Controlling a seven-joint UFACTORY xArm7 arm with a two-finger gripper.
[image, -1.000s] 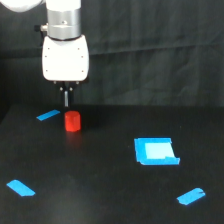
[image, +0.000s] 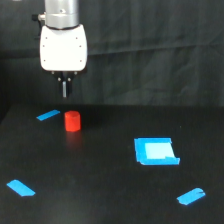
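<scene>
A small red cylinder (image: 72, 121) stands upright on the black table, left of the middle. Above it and slightly to its left hangs my gripper (image: 65, 93), pointing down from the white arm (image: 63, 47). There is a visible space between the dark fingertips and the top of the cylinder. The fingers are too small and dark to tell how far apart they are.
A white square edged with blue tape (image: 157, 151) lies on the right. Blue tape strips mark the table at the back left (image: 48, 115), front left (image: 20, 188) and front right (image: 191, 196). The table's middle is bare.
My arm has risen and moved slightly left, so the fingertips are higher above the red cylinder. The cylinder has stayed in place.
</scene>
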